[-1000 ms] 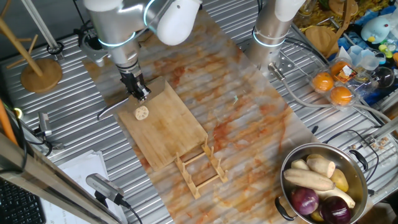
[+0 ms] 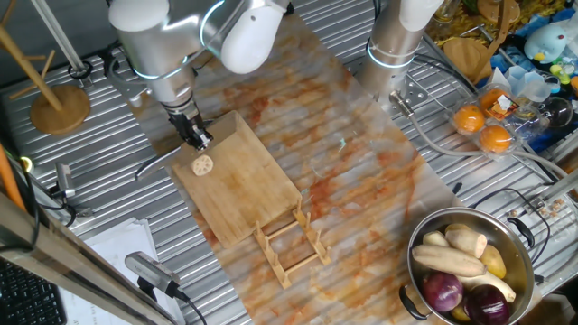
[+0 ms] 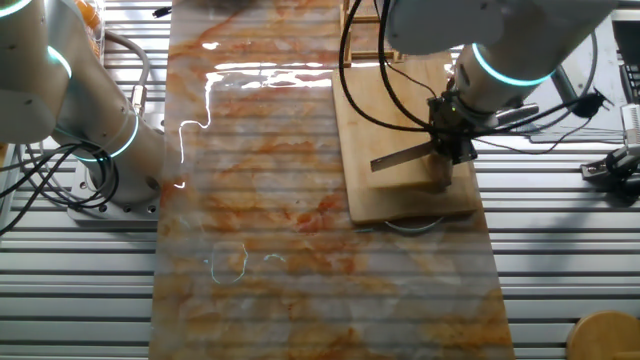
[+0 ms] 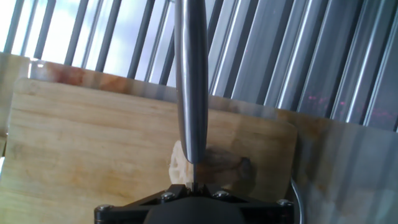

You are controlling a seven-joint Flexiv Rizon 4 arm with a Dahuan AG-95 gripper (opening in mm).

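Note:
My gripper (image 2: 205,142) is shut on a knife, low over the far end of a wooden cutting board (image 2: 237,185). The knife's metal handle (image 4: 193,81) sticks out ahead of the fingers in the wrist view. In exterior view 2 its blade (image 3: 402,157) reaches left over the board. A pale round slice with holes, like lotus root (image 2: 202,165), lies on the board just beside the gripper. In the wrist view, the handle and gripper partly cover this slice (image 4: 178,164). Whether the blade touches the slice or the board cannot be made out.
A small wooden rack (image 2: 293,250) adjoins the board's near end. A metal pot (image 2: 418,287) of vegetables stands at the lower right. Behind the marbled sheet (image 2: 361,194), my own arm's base (image 2: 390,68) rises. The sheet's middle is clear.
The gripper and knife have shifted slightly left in exterior view 1. The slice has slid a little the same way. Board, rack and pot have stayed put.

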